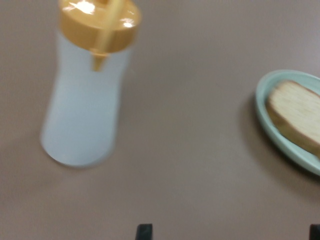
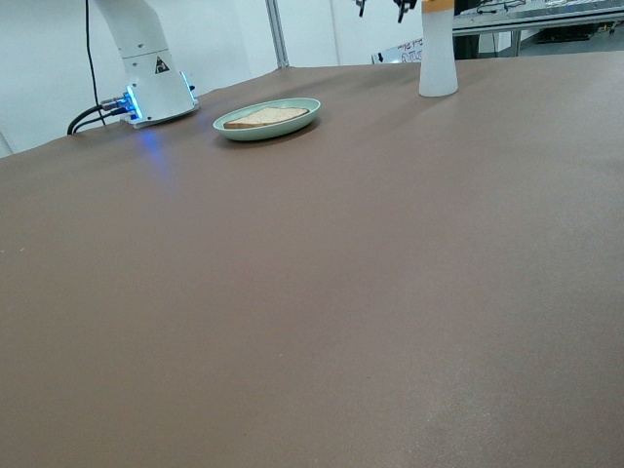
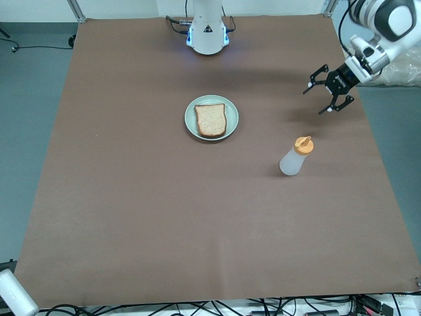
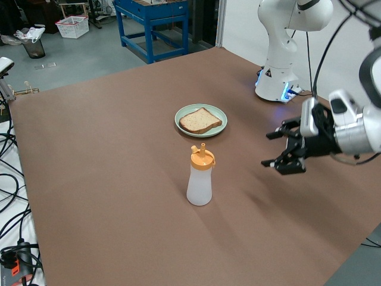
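A squeeze bottle (image 3: 293, 160) with translucent body and orange cap (image 4: 202, 158) stands upright on the brown table, also seen at the left of the wrist view (image 1: 80, 105). A slice of bread (image 3: 210, 120) lies on a pale green plate (image 3: 229, 127) behind and left of it. My gripper (image 3: 327, 96) is open, raised above and to the right of the bottle in the left camera view, with nothing between its fingers. Only the fingertips show at the bottom of the wrist view.
My white arm base (image 3: 207, 36) stands at the back of the table. Cables (image 4: 12, 190) run along an outer edge. The brown table (image 3: 131, 184) is otherwise clear.
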